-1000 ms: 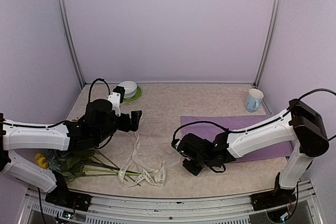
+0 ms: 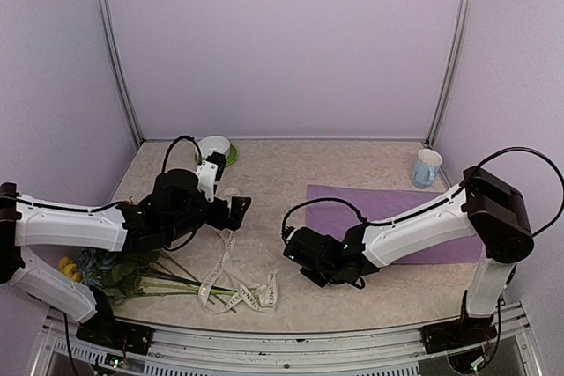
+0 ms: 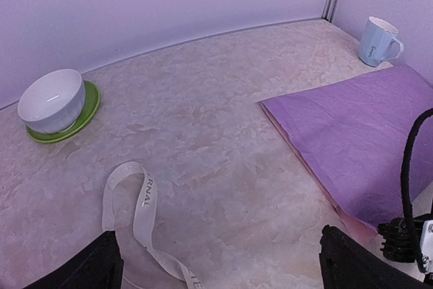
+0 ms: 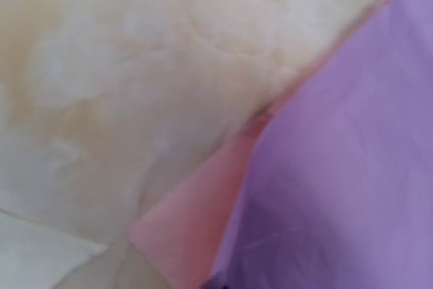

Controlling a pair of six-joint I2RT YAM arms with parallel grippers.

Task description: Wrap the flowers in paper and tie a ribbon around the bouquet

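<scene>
The fake flowers [image 2: 115, 275] lie at the front left, stems to the right, with a printed white ribbon [image 2: 216, 275] across them, also seen in the left wrist view [image 3: 145, 214]. My left gripper [image 2: 227, 211] hangs open and empty above the ribbon. My right gripper [image 2: 313, 272] is low at the left edge of the purple sheet [image 2: 388, 204]; the top view hides its fingertips. In the right wrist view, a pink layer [image 4: 189, 214] shows under the purple sheet's edge, and the fingers are not clearly visible.
A white bowl [image 2: 213, 145] on a green plate stands at the back left, a blue mug [image 2: 426, 166] at the back right. The back middle of the table is clear. Walls bound the sides and back.
My left gripper has moved right. My right gripper has shifted slightly left and up in the top view, and the purple sheet's left edge has shifted slightly.
</scene>
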